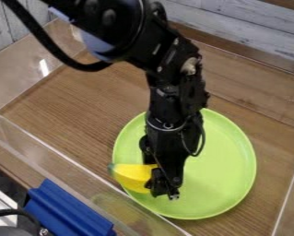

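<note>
My black gripper [161,180] reaches down from the top over a light green plate [223,175], its fingers at the plate's left half. It is shut on a yellow object [132,175], perhaps a toy fruit, which lies on the left part of the plate and is partly hidden behind the fingers.
A wooden tray floor [69,106] surrounds the plate, with clear space at the upper left and upper right. Clear walls edge the tray. Outside it at the lower left is a blue ridged object [63,210] with some cables and hardware.
</note>
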